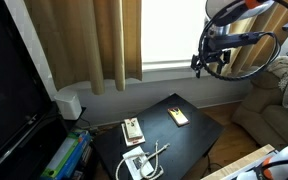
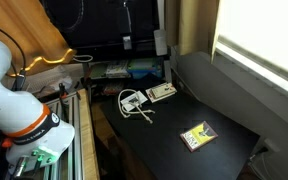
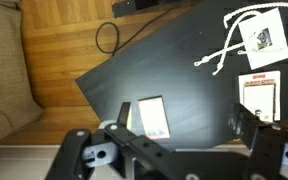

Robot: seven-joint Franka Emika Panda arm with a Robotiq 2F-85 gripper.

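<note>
My gripper (image 1: 199,69) hangs open high above the dark table (image 1: 189,150), with nothing held. In the wrist view its dark fingers point down over the table. Below it lies a flat yellow-and-white pack (image 2: 198,136), alone on one side of the table; the wrist view shows its pale face (image 3: 153,118), partly covered by a finger. A second flat white pack with a dark picture (image 3: 260,95) lies apart from it. Beside that pack sits a white card (image 3: 264,32), with a loose white cord (image 1: 154,161) lying across and next to it.
A stack of colourful boxes (image 1: 69,155) and a white box (image 1: 68,103) stand beyond one table side. Curtains (image 1: 94,40) hang behind. A brown armchair (image 1: 266,115) stands on the other side. Much of the tabletop is bare.
</note>
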